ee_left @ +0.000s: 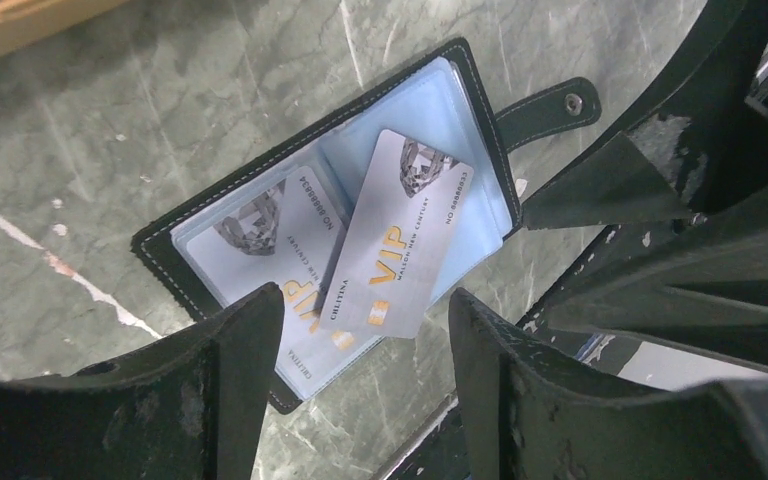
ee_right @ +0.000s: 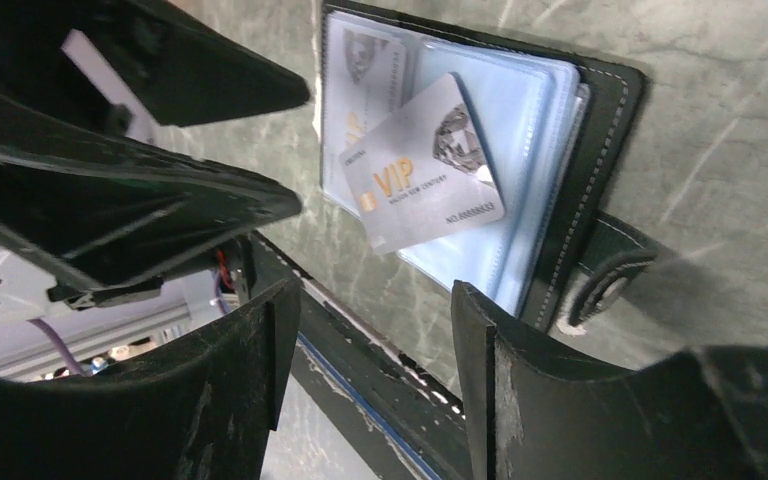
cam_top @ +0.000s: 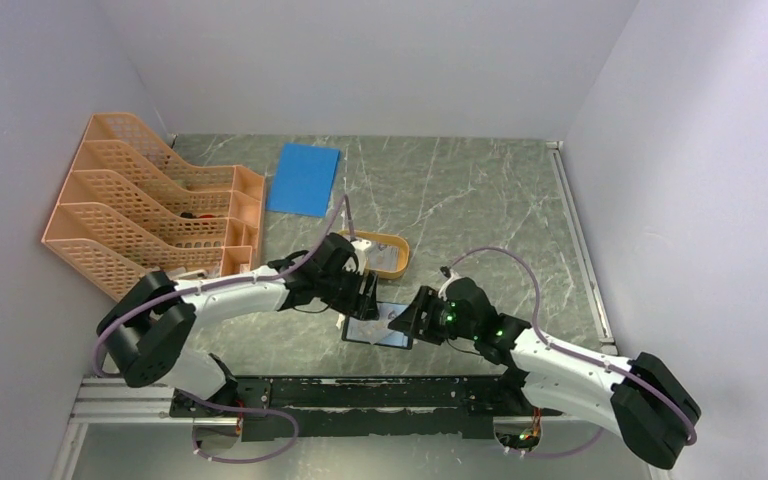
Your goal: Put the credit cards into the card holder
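The dark card holder [ee_left: 165, 235] lies spread flat with pale blue sleeves, its snap strap [ee_left: 550, 113] sticking out on one side. One VIP card [ee_left: 400, 230] rests loose and slanted across the middle, overlapping a second VIP card [ee_left: 285, 250] that lies in line with the other half, seemingly under a clear sleeve. My left gripper is over the holder, open and empty. From the right, my open right gripper hovers close above the holder too, nothing between its fingers. In the top view both grippers partly cover the holder [cam_top: 380, 346].
Behind the holder stands a yellow tray [cam_top: 403, 262] with cards inside. A blue sheet [cam_top: 303, 180] and an orange slotted rack [cam_top: 150, 205] occupy the back left. The two grippers are close together. The right side of the table is clear.
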